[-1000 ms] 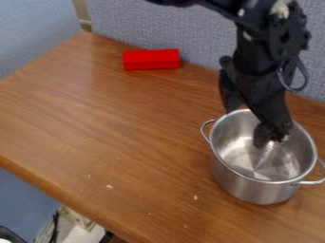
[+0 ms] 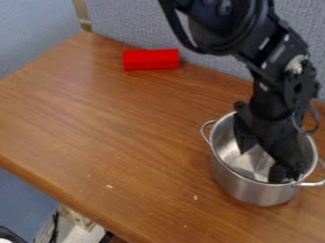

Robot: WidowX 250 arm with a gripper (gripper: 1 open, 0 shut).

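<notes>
A steel pot (image 2: 235, 180) with two handles stands at the right of the wooden table. My black gripper (image 2: 267, 152) reaches down into it from above, its lower end inside the pot toward the right side. The fingertips are dark and partly hidden by the pot, though the gripper appears open.
A red block (image 2: 151, 59) lies at the back of the wooden table (image 2: 102, 133), near the grey padded wall. The left and middle of the table are clear. The table's edge runs along the lower left.
My gripper has come down deeper into the pot and a little to the right. The pot and the red block look unmoved.
</notes>
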